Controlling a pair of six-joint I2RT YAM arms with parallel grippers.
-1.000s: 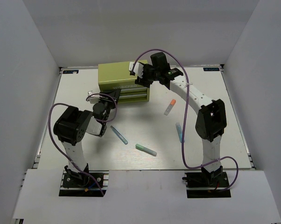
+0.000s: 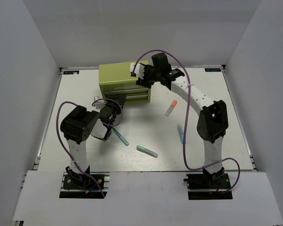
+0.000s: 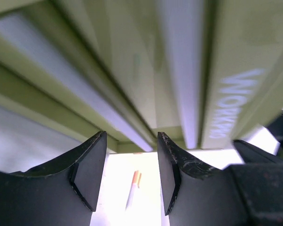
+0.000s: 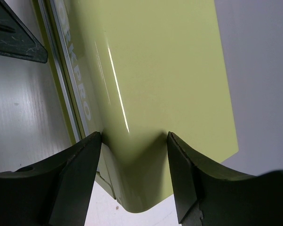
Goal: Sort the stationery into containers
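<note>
An olive-green WORKPRO box (image 2: 120, 73) with drawer slots stands at the back centre. My right gripper is shut on its upper right corner, the glossy lid filling the space between the fingers. My left gripper is at the box's front, below the lettering, close to the silver-edged slots; its fingers stand apart, and I see nothing held between them. Loose on the table lie an orange-capped pen (image 2: 170, 108), a light blue item (image 2: 181, 133), a green-capped marker (image 2: 147, 151) and a teal item (image 2: 120, 136).
The white table (image 2: 155, 132) has clear room in the middle, between the two arms, and along its left side. Grey walls stand at the sides and back.
My left gripper has moved along the box's front and slightly toward the table's front and right since a second ago. The right arm and the box look unchanged.
</note>
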